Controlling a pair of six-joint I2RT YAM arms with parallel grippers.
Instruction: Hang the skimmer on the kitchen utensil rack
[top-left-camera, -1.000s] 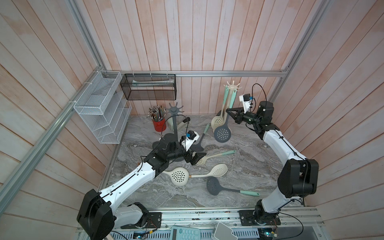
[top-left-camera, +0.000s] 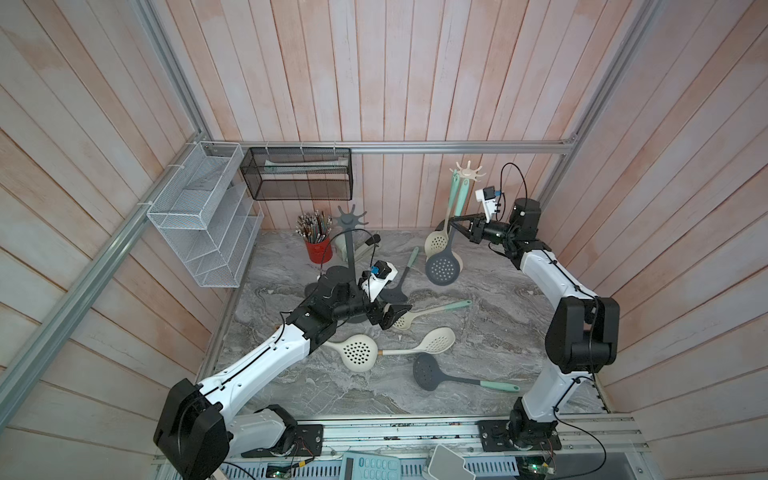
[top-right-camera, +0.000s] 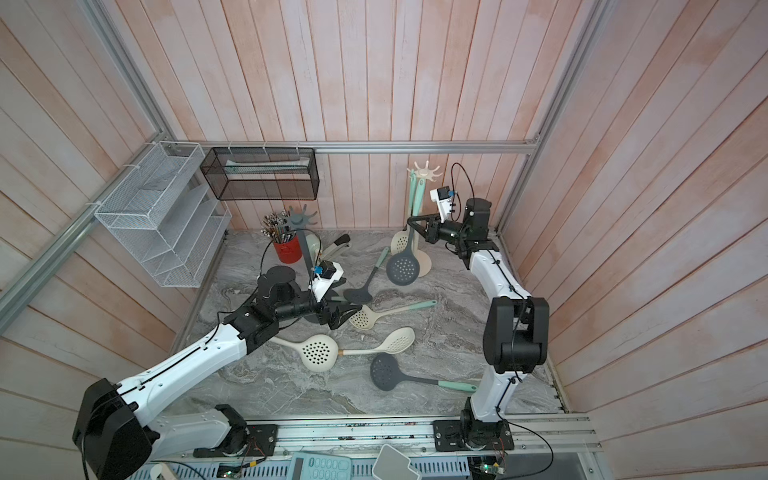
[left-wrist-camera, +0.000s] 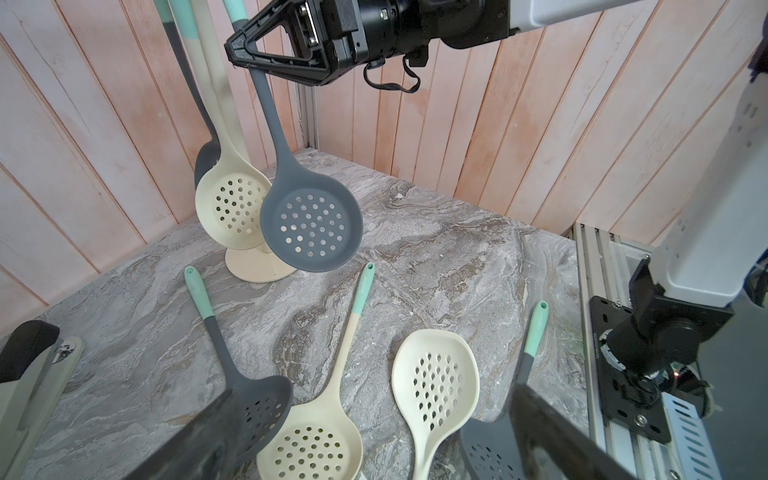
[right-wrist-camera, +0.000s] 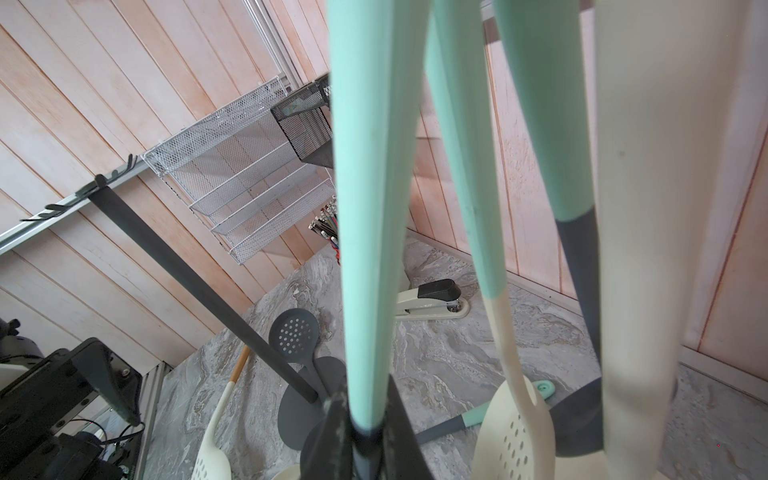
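My right gripper (top-left-camera: 453, 225) is shut on the shank of a grey skimmer (top-left-camera: 443, 266), just below its mint handle (right-wrist-camera: 372, 240). The skimmer hangs head down, clear of the counter, its round perforated head in front of the cream utensil rack (top-left-camera: 467, 170). A cream skimmer (left-wrist-camera: 231, 200) and a dark grey utensil (left-wrist-camera: 207, 157) hang on that rack. In the right wrist view the rack's cream post (right-wrist-camera: 664, 240) stands right of the held handle. The handle's top is out of that view. Low over the counter, my left gripper (top-left-camera: 395, 317) stands open and empty.
A second rack, dark grey (top-left-camera: 349, 240), stands behind the left arm. Around the counter lie another grey-and-mint skimmer (top-left-camera: 428, 373), another cream skimmer (top-left-camera: 359, 353) and other utensils. A red pen cup (top-left-camera: 318, 251) and black wire basket (top-left-camera: 297, 188) are at the back.
My right gripper has shifted slightly left, carrying the grey skimmer; the arm's elbow moved left too. The left arm is nearly still.
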